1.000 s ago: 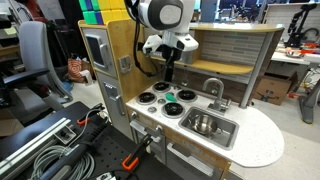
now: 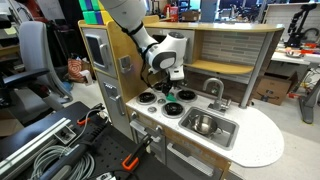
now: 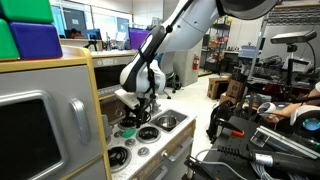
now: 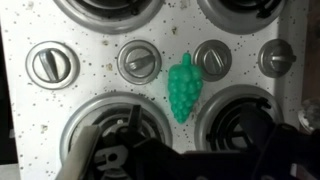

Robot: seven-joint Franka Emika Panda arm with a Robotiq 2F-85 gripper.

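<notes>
A green grape-like bunch (image 4: 185,90) lies on the white stove top (image 4: 92,72), among the knobs and burners in the wrist view. It shows as a small green patch (image 2: 171,98) in exterior view 1 and as a green item (image 3: 128,133) at the burners in exterior view 2. Just above the stove is my gripper (image 2: 166,88), pointing down close to the bunch. Its dark fingers stand wide apart at the bottom of the wrist view, and nothing shows between them. From outside, the fingertips are too small to make out clearly.
Metal burners surround the bunch, with a control knob (image 4: 139,61) on its left and another (image 4: 212,60) on its right. The sink (image 2: 207,126) and faucet (image 2: 219,94) stand to the right. A wooden shelf (image 2: 215,67) overhangs behind. The round white counter end (image 2: 260,143) is clear.
The arm has come down from well above the stove to just over it, near the green bunch. The bunch itself stays in place on the stove top.
</notes>
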